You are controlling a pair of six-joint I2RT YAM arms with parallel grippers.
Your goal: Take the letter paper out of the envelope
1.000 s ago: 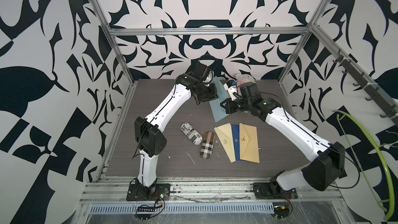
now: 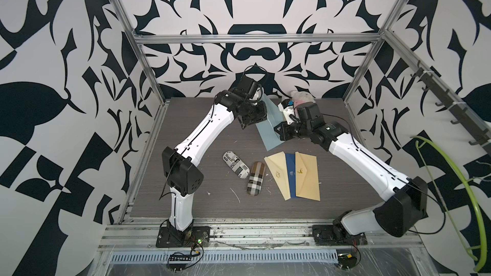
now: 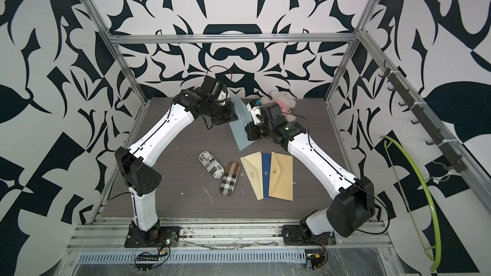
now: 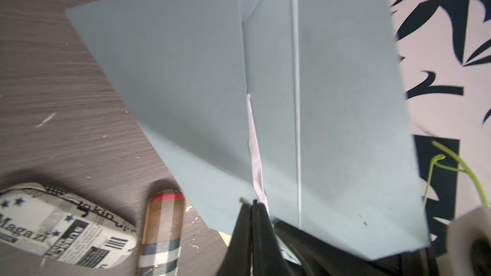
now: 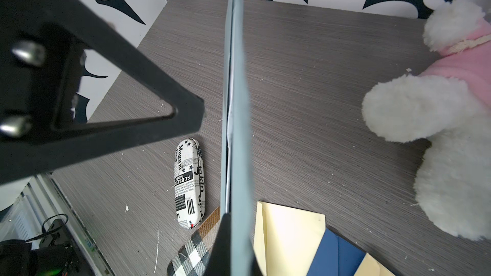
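Observation:
A light blue envelope (image 4: pixel 184 81) is held up off the table between the arms, its opening showing as a slit in the left wrist view. Inside that slit a thin pinkish-white strip of letter paper (image 4: pixel 255 153) shows; the rest of the sheet is hidden. My left gripper is shut, its tips at the lower end of that strip, with nothing seen between them. In the right wrist view the envelope (image 5: pixel 242 138) stands edge-on, and my right gripper is shut on its lower part.
Two cream envelopes (image 2: pixel 307 176) and a blue one (image 2: pixel 290 173) lie at the front right. Two patterned cases, a newsprint one (image 2: pixel 236 164) and a plaid one (image 2: pixel 255 179), lie left of them. Behind the right gripper sits a plush toy (image 5: pixel 450 122). The table's left side is clear.
My left gripper has drifted slightly to the left. The right gripper has shifted slightly to the right, and the envelope's left edge sits a little further left.

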